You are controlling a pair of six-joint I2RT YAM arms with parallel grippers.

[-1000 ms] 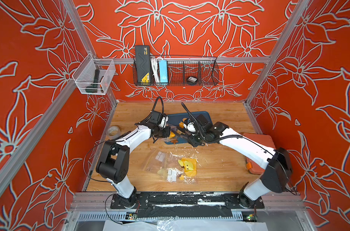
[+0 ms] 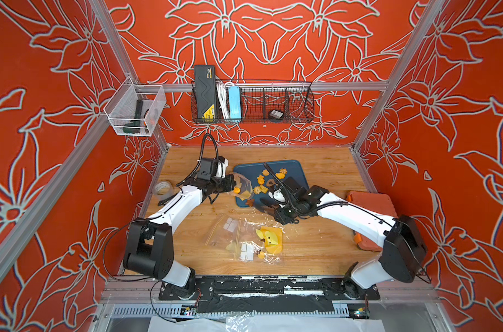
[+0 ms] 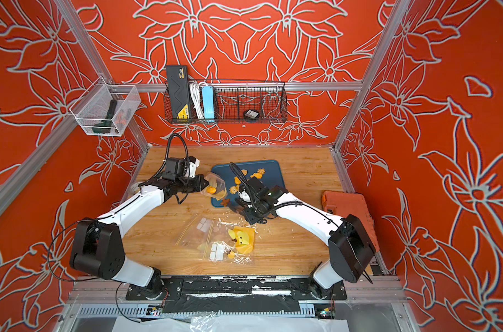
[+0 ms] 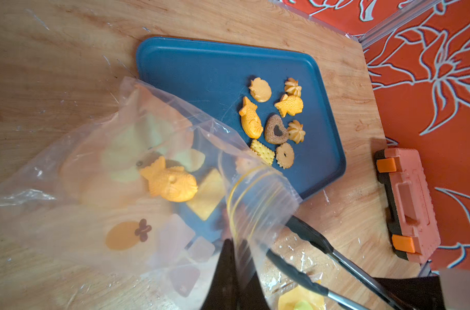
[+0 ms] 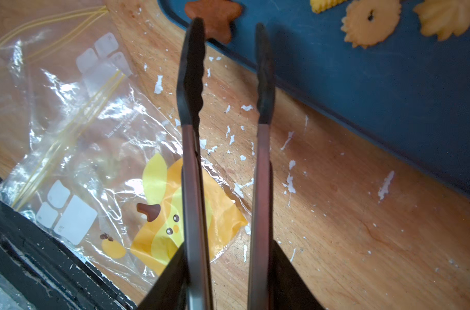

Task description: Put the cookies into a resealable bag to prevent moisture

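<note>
My left gripper is shut on the rim of a clear resealable bag [image 4: 90, 175], held up at the left part of the blue tray [image 4: 204, 72]; a fish cookie [image 4: 170, 180] shows inside. Several cookies lie on the tray, among them a heart cookie [image 4: 275, 129] and a round one [image 5: 370, 20]. My right gripper holds a pair of tongs, open with nothing between their tips, over the tray's front edge near a brown star cookie [image 5: 217, 18].
Spare bags [image 2: 235, 238], one with a yellow animal print, lie at the front middle. An orange case [image 2: 373, 210] stands at the right, a tape roll [image 2: 163, 188] at the left. Wire baskets hang on the walls.
My left gripper has moved left with the bag. My right arm moved toward the front, uncovering cookies on the tray.
</note>
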